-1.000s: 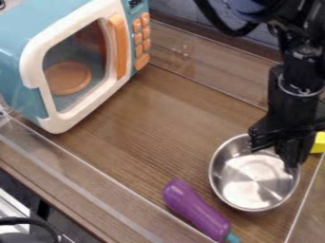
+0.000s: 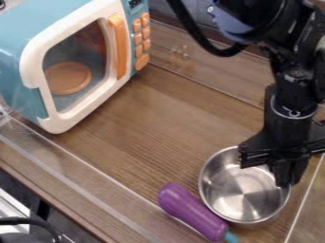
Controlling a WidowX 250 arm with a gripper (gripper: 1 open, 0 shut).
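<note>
A shiny steel bowl (image 2: 238, 195) rests on the wooden counter at the lower right. My black gripper (image 2: 282, 163) is low over the bowl's back right edge; it looks shut, and whether anything is between its fingers is hard to make out. A purple toy eggplant (image 2: 188, 208) lies just left of the bowl, pointing toward the bottom edge.
A toy microwave (image 2: 51, 101) in teal and white, with an orange disc inside, stands at the upper left. The middle of the counter (image 2: 146, 138) is clear. A dark cable crosses the lower-left corner.
The bowl has shifted slightly left, and my gripper has moved a little left with it. A yellow object at the right edge is now out of sight.
</note>
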